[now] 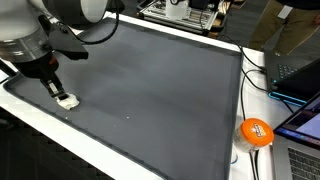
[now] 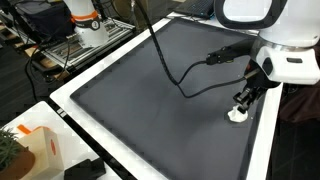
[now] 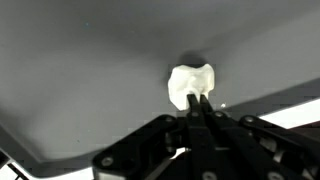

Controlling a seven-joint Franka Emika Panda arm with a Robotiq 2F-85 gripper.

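Note:
A small crumpled white cloth or tissue (image 3: 187,83) is bunched at the tips of my gripper. The fingers are closed together, with the lower edge of the white piece pinched at their ends. Exterior view 1 has the gripper (image 1: 61,95) pointing down at the tray's near left part, the white piece (image 1: 68,102) at or just above the surface. From the other side, the white piece (image 2: 237,115) appears under the gripper (image 2: 241,106). Whether it touches the tray cannot be told.
The large dark grey tray (image 1: 150,100) is otherwise bare, with a raised rim. An orange-topped white container (image 1: 254,134) and a laptop (image 1: 298,85) sit on the right. A cable (image 2: 190,78) hangs from the arm.

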